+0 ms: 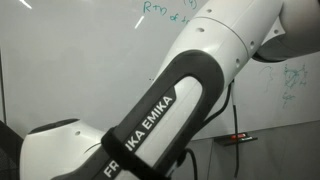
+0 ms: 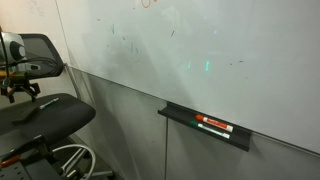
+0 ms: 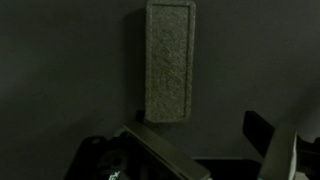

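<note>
A grey, rough-faced oblong block (image 3: 168, 62), perhaps a whiteboard eraser, lies on a dark surface in the wrist view. My gripper is open at the bottom of that view, its fingers wide apart with nothing between them. The near end of the block reaches close to the left finger; I cannot tell how high I am above it. At the far left of exterior view 2, my gripper (image 2: 22, 94) hangs over a black chair seat (image 2: 70, 117). A slim pale-edged object (image 2: 40, 108) rests on that seat.
A whiteboard (image 2: 200, 60) covers the wall. Its black tray (image 2: 183, 115) holds a red marker (image 2: 212, 123) and another marker beside it. My white arm (image 1: 205, 60) fills much of exterior view 1. Below the chair seat is a pale curved tube (image 2: 88, 152).
</note>
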